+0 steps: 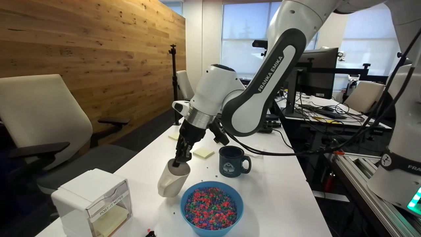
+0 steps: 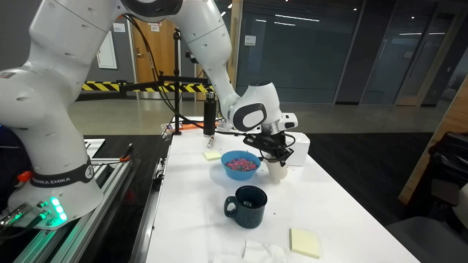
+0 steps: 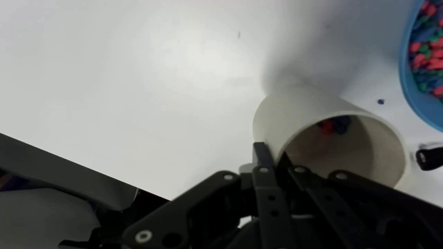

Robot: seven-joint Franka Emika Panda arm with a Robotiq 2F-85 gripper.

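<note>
My gripper is shut on the rim of a cream-white cup [image 3: 299, 110], one finger outside the wall and the other inside. The cup [image 1: 173, 179] leans with its mouth toward the blue bowl; whether its base touches the table cannot be told. A few red and blue bits [image 3: 332, 126] lie inside it. Just beside the cup, the blue bowl [image 1: 187, 215] holds many red, green and blue bits. In the second exterior view the gripper [image 2: 278, 160] hides part of the cup [image 2: 277, 171].
A dark green mug [image 1: 233, 164] stands behind the bowl. A white Post-it box [image 1: 85, 193] is at the front left, and a yellow note pad [image 1: 203, 152] lies farther back. Loose bits, such as a dark one [image 3: 380, 101], are scattered on the table.
</note>
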